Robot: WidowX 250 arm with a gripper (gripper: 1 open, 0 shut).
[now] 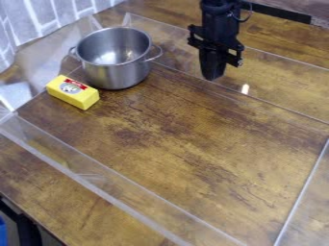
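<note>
The black robot gripper [214, 69] hangs from the top of the view over the wooden work surface, right of a steel pot [113, 60] with side handles. Its fingers look closed, with nothing visible between them. A yellow box [72, 92] with a label lies at the left, below the pot.
Clear acrylic walls edge the wooden surface [180, 163] at left, bottom left and right. A small white mark [244, 89] shows right of the gripper. The middle and lower part of the surface is clear.
</note>
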